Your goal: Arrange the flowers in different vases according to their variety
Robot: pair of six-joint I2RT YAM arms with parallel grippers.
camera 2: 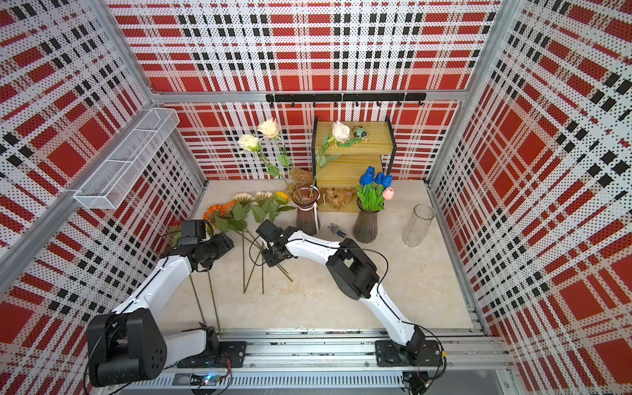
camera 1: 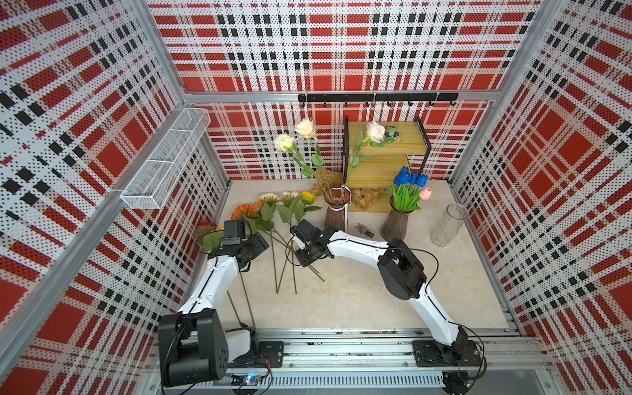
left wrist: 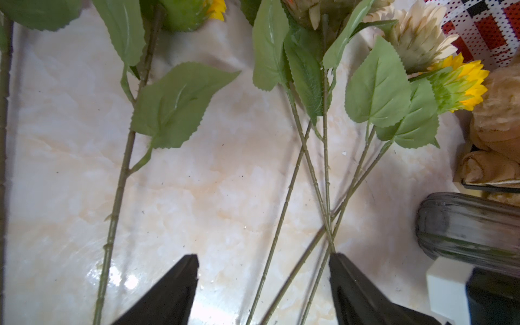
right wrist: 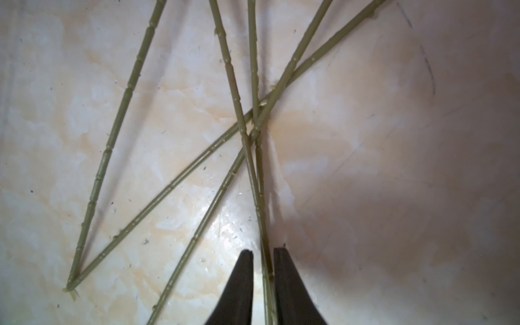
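Sunflower stems with leaves and orange, cream and yellow heads point(left wrist: 460, 81) lie across the table's left and middle. My left gripper hovers above them, fingers apart and empty. My right gripper is low over the crossed stems point(right wrist: 227, 184), fingers slightly apart astride a stem; whether it touches cannot be told. A dark vase point(camera 1: 335, 217) holds white roses point(camera 1: 284, 143); another point(camera 1: 395, 223) holds blue and pink tulips point(camera 1: 408, 184). A clear glass vase point(camera 1: 447, 227) stands empty at the right. A white rose point(camera 1: 375, 130) shows before the shelf.
A wooden shelf point(camera 1: 388, 168) with plush toys point(camera 1: 365, 197) stands at the back. A small grey object point(camera 1: 363, 230) lies between the vases. A wire basket point(camera 1: 164, 158) hangs on the left wall. The table's front right is clear.
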